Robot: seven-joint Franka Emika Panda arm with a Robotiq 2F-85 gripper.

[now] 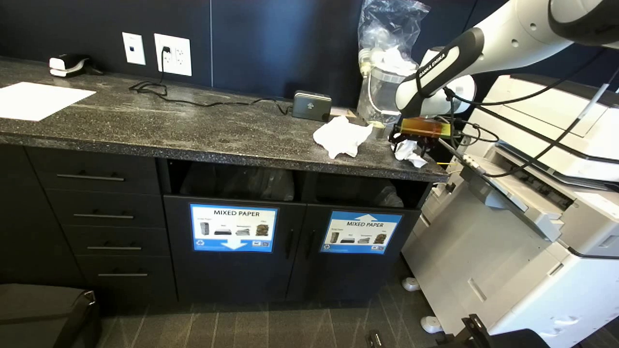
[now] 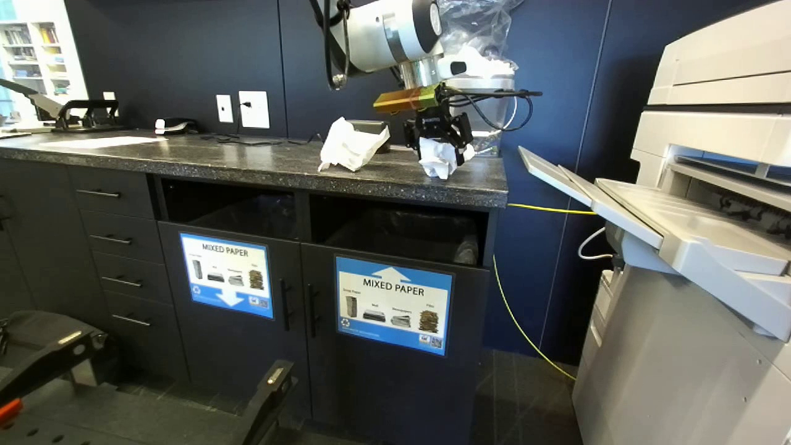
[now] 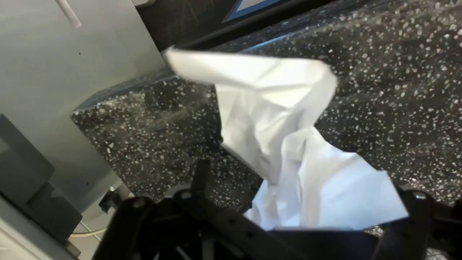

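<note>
At the right end of the dark speckled counter lies a crumpled white paper (image 1: pixel 410 154), partly covered by my gripper in exterior view 1. My gripper (image 2: pixel 442 142) points down over that paper (image 2: pixel 437 157), low at the counter. In the wrist view the fingers stand wide apart, with the lower part of the paper (image 3: pixel 277 125) lying between the dark fingers. The gripper is open; whether a finger touches the paper I cannot tell. A second crumpled paper (image 1: pixel 342 137) sits to the left, apart from the gripper.
Behind the papers stand a small grey box (image 1: pixel 311 106) and a clear bin (image 1: pixel 374 95) with a plastic bag. Below the counter are two openings above doors with mixed paper signs (image 1: pixel 360 232). A printer (image 1: pixel 493 232) stands close on the right. A flat sheet (image 1: pixel 40 99) lies far left.
</note>
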